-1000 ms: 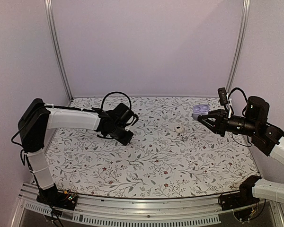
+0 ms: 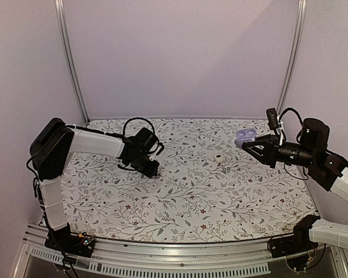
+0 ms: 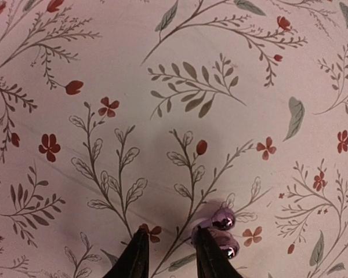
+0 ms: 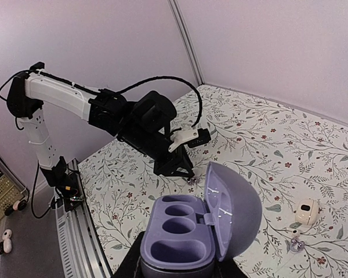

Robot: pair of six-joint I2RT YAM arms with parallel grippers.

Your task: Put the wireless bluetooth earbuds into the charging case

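A lilac charging case (image 4: 180,237) with its lid raised is in my right gripper (image 2: 256,147), which is shut on it above the table. Its four visible hollows look empty in the right wrist view. One shiny purple earbud (image 3: 223,237) lies on the cloth, partly behind the right-hand finger (image 3: 207,258) of my left gripper. That gripper stands part open just over the table, and only patterned cloth shows between its fingers. Another shiny earbud (image 4: 296,245) rests on the cloth farther right.
A small cream-white object (image 4: 307,212) sits near the second earbud. Flat floral cloth (image 2: 162,208) covers the table, clear across the front and middle. Walls close in the back and sides.
My left gripper has shifted slightly left. The right arm and the case have stayed almost still.
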